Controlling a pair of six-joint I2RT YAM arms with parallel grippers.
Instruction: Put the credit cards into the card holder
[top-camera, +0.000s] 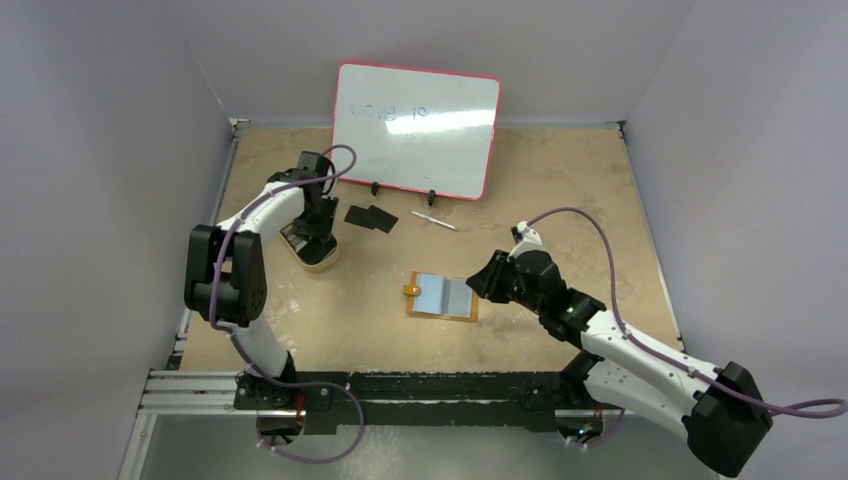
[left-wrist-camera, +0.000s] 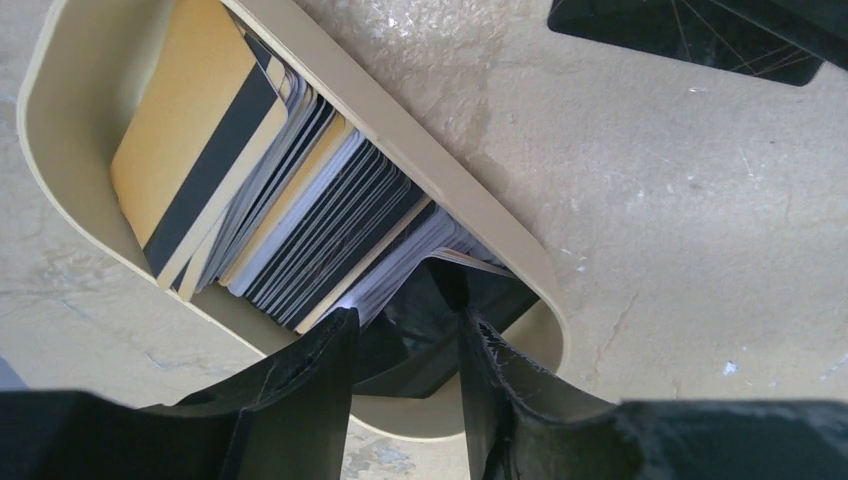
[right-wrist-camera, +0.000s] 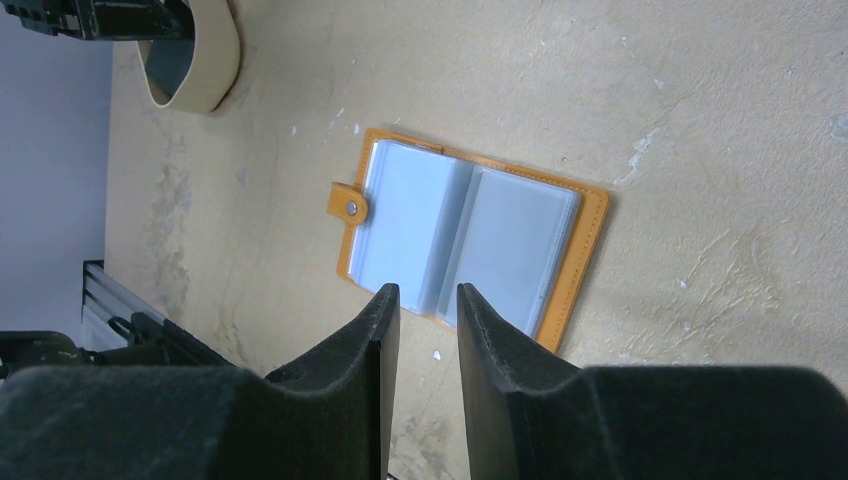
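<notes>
In the left wrist view many cards (left-wrist-camera: 350, 235) stand on edge in a beige box (left-wrist-camera: 470, 190), with a dark card (left-wrist-camera: 430, 315) leaning at its near end. Over that end my left gripper is part open, its fingertips apart; nothing is clearly gripped between them. The card holder (right-wrist-camera: 465, 225) lies open on the table, orange with clear plastic sleeves and a snap tab (right-wrist-camera: 347, 204). My right gripper hangs above its near edge, fingers parted and empty. From above, the left gripper (top-camera: 318, 232) covers part of the box.
Two black cards (top-camera: 370, 217) lie between the box and a pen (top-camera: 434, 220). A whiteboard (top-camera: 415, 130) with a red frame stands at the back. The table's right side is bare.
</notes>
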